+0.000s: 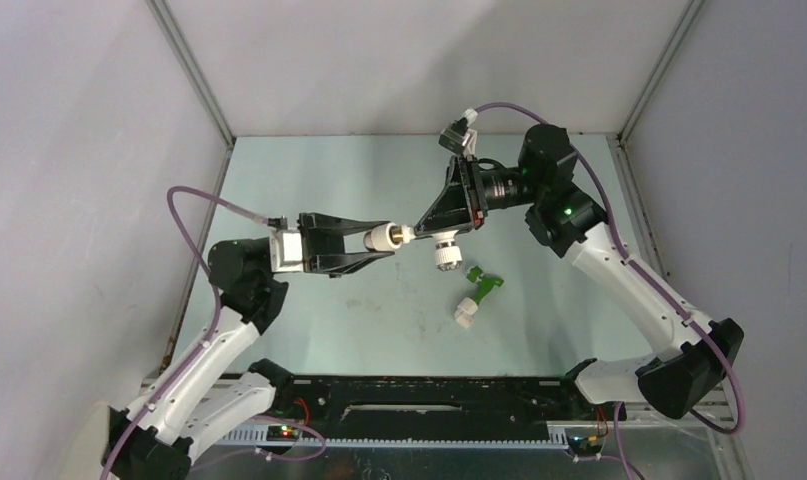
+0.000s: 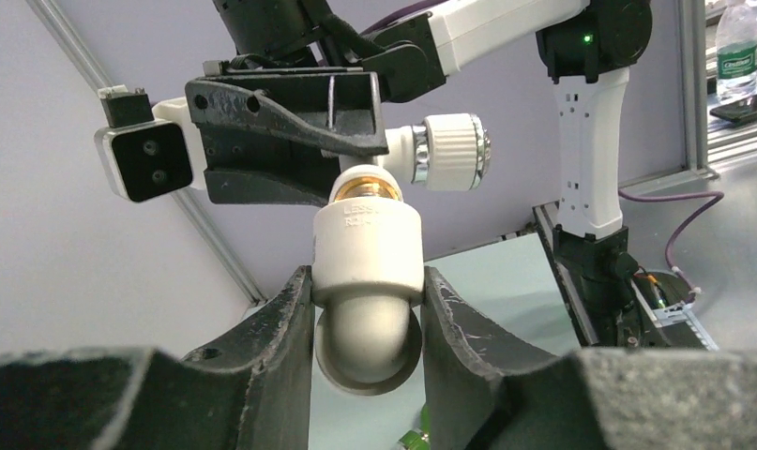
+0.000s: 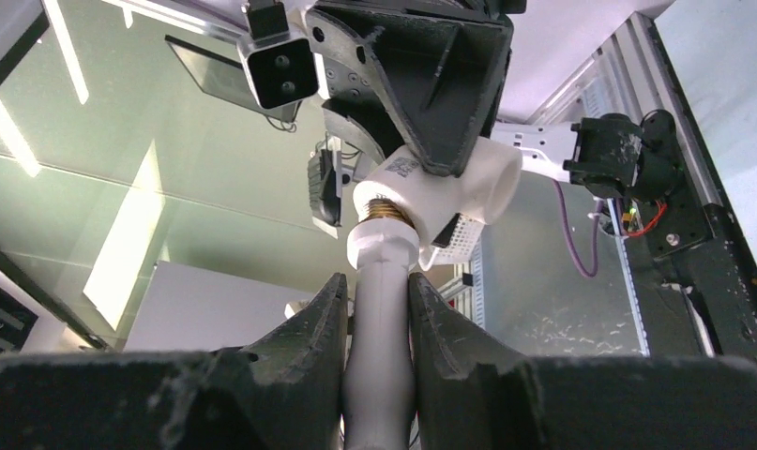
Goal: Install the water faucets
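My left gripper (image 1: pixel 389 245) is shut on a white fitting (image 2: pixel 368 244) with a rounded elbow end. Facing it is the white faucet (image 1: pixel 446 250), its ribbed knob (image 2: pixel 451 152) pointing sideways in the left wrist view and its pipe running between the fingers of my right gripper. Those fingers stand close along both sides of the pipe; whether they press on it cannot be told. A band of brass thread (image 3: pixel 386 212) shows at the joint, where the two white parts meet in line above the table.
A green piece (image 1: pixel 490 285) with a white end (image 1: pixel 466 312) lies on the pale table (image 1: pixel 379 330), below and right of the joint. Most of the tabletop is bare. Walls enclose the sides, and a dark rail (image 1: pixel 419 390) runs along the front.
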